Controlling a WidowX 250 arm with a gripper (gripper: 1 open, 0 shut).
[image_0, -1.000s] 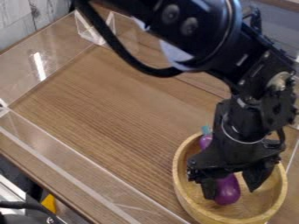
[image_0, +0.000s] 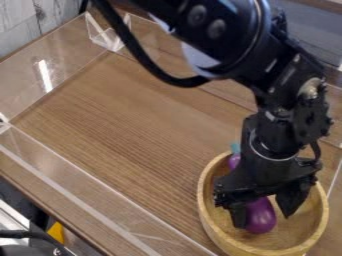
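A yellow bowl (image_0: 305, 226) sits at the lower right on the wooden surface. My black gripper (image_0: 263, 205) is lowered into it, its fingers around a purple object (image_0: 259, 220) that rests in the bowl. Whether the fingers grip it is hard to tell. More purple, with a bit of teal, shows behind the gripper at the bowl's back edge, mostly hidden.
The wooden surface (image_0: 120, 130) is clear to the left and middle, edged by transparent walls (image_0: 34, 85) at the left. A dark arm and cable fill the upper right.
The arm's upper part and cable have shifted slightly. The gripper and the purple object look almost unchanged.
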